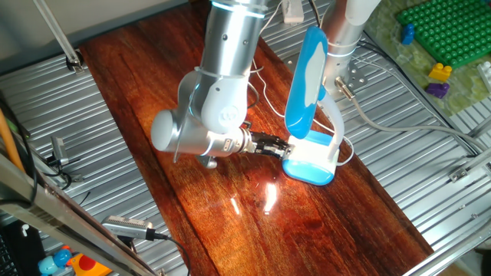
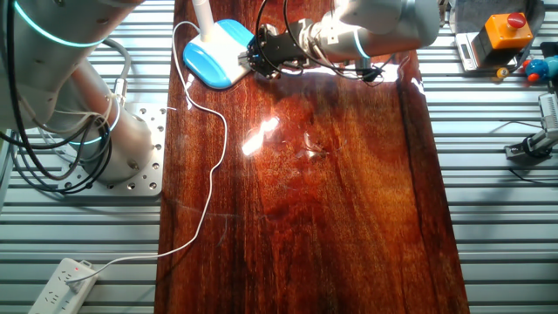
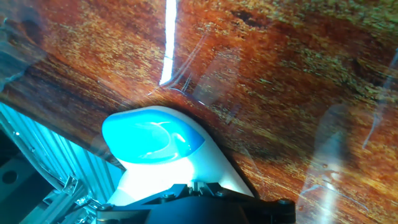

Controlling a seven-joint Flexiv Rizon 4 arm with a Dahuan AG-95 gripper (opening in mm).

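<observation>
A blue and white desk lamp stands upright on the wooden table, its long lamp head (image 1: pixel 306 83) tilted above its base (image 1: pixel 309 173). My gripper (image 1: pixel 288 150) reaches in low from the left, with its tips at the edge of the lamp base. In the second exterior view the gripper (image 2: pixel 247 58) meets the white side of the base (image 2: pixel 207 66). The wrist view has the blue end of the lamp base (image 3: pixel 152 135) just beyond the gripper. Its fingers look close together there, but whether anything lies between them is hidden.
A white cord (image 2: pixel 212 179) runs from the lamp along the table to a power strip (image 2: pixel 61 286). Behind the lamp rises a robot column (image 1: pixel 345 38). The wooden table (image 2: pixel 305 227) is otherwise bare, with bright glare on it.
</observation>
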